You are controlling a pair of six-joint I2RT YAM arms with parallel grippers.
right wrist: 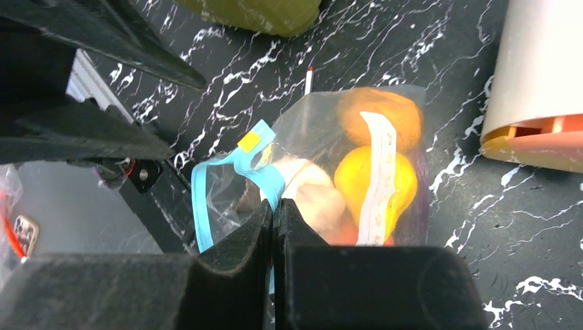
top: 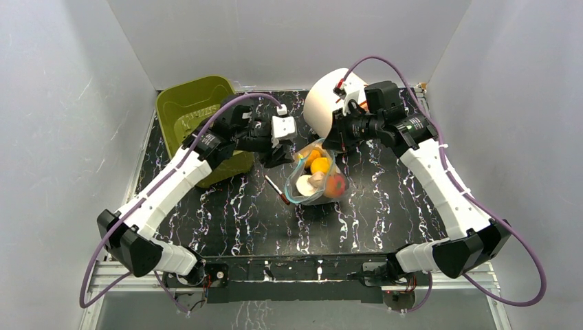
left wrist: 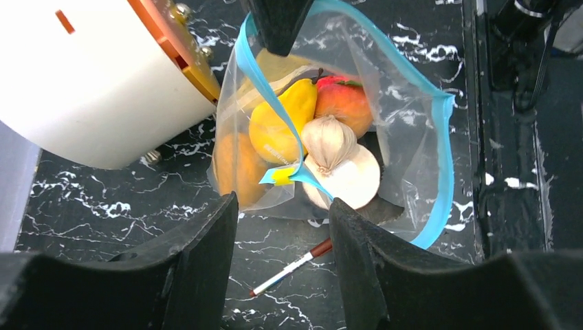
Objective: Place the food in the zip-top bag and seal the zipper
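The zip top bag [top: 317,189] holds an orange fruit, a yellow pear [left wrist: 275,130], a red fruit [left wrist: 344,103] and a pale onion [left wrist: 328,141]. Its blue zipper [left wrist: 436,151] has a yellow slider tab [right wrist: 249,142] and lies loose and open toward the left. My right gripper is shut on the bag's zipper edge. My left gripper is at the bag's left, its fingers apart with nothing between them.
A green basket [top: 192,93] stands at the left. A white cylinder [top: 320,100] with an orange part sits behind the bag. A marker [top: 275,187] lies left of the bag on the dark table.
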